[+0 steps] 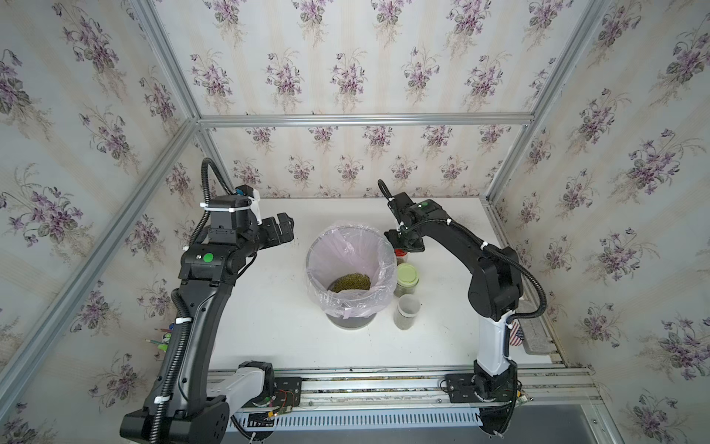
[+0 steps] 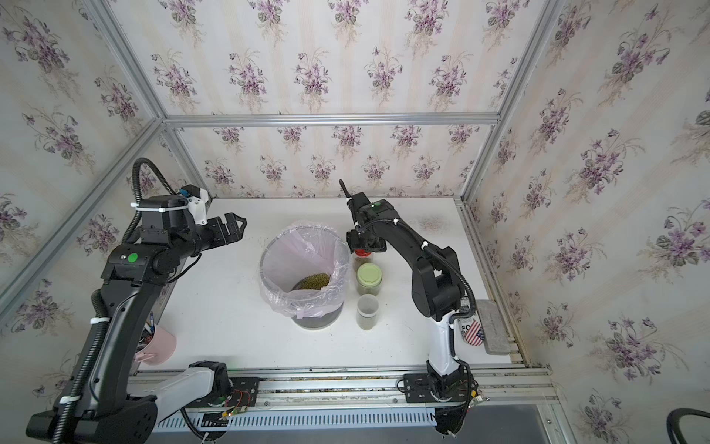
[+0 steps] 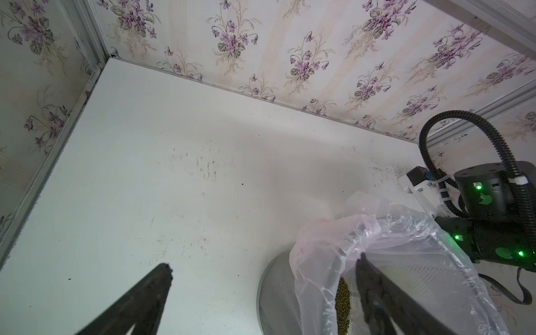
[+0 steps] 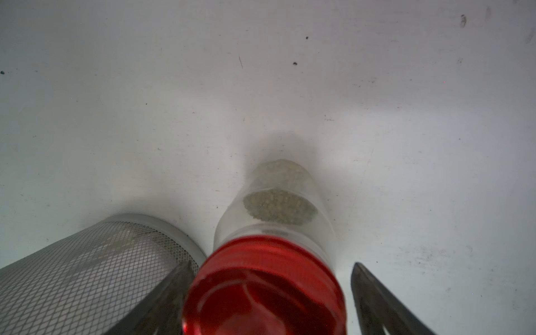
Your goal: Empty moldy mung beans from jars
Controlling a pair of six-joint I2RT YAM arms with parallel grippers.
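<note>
A bin [image 1: 310, 259] lined with pink plastic holds a heap of mung beans [image 1: 349, 282]. Right of it stand a red-lidded jar [image 4: 262, 290], a green-lidded jar [image 1: 406, 275] and an uncapped translucent jar [image 1: 406, 310]. My right gripper is down over the red lid, its blurred fingers either side of it, part open; whether they touch cannot be told. My left gripper hangs open left of the bin, nothing between its fingers.
The white table [image 1: 259, 310] is clear left of and behind the bin. A pink cup of pens [image 2: 156, 347] stands at the front left; a grey board [image 2: 494, 329] lies at the right edge.
</note>
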